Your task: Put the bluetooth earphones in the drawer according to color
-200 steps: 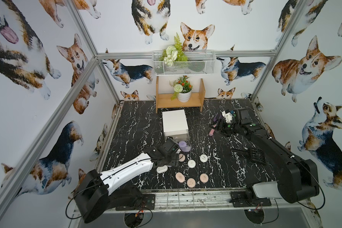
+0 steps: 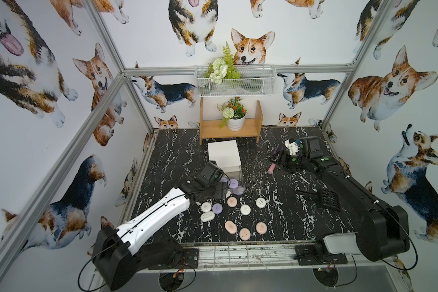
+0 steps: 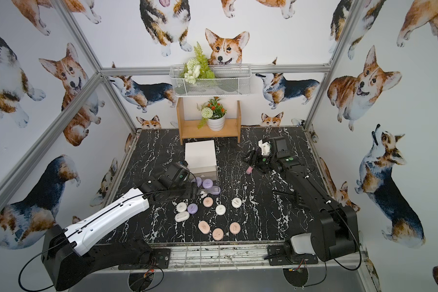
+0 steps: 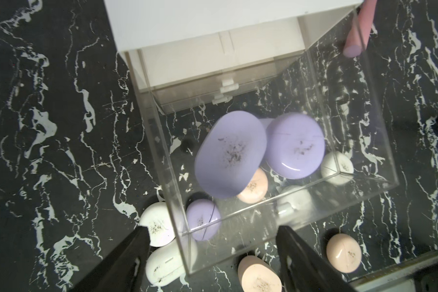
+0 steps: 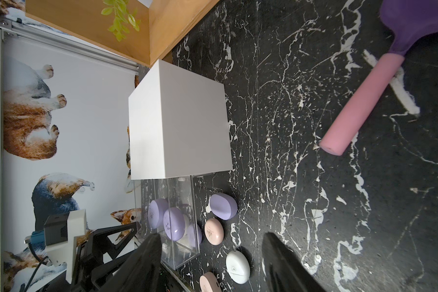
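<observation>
A white box has its clear drawer pulled out toward the front. Lilac earphone cases lie inside it, an oval one and a round one. Another lilac case lies outside among white and peach cases. My left gripper hangs open over the drawer, its fingers empty. My right gripper is open and empty at the right of the table, near a spatula with a pink handle; a lilac earphone case shows beside the drawer in that wrist view.
A wooden shelf with a potted plant stands behind the box, under a wire basket. A black utensil lies at the right. The back left of the table is clear.
My left gripper has risen and moved toward the back over the drawer, uncovering earphone cases at the front left. The right arm has not visibly moved.
</observation>
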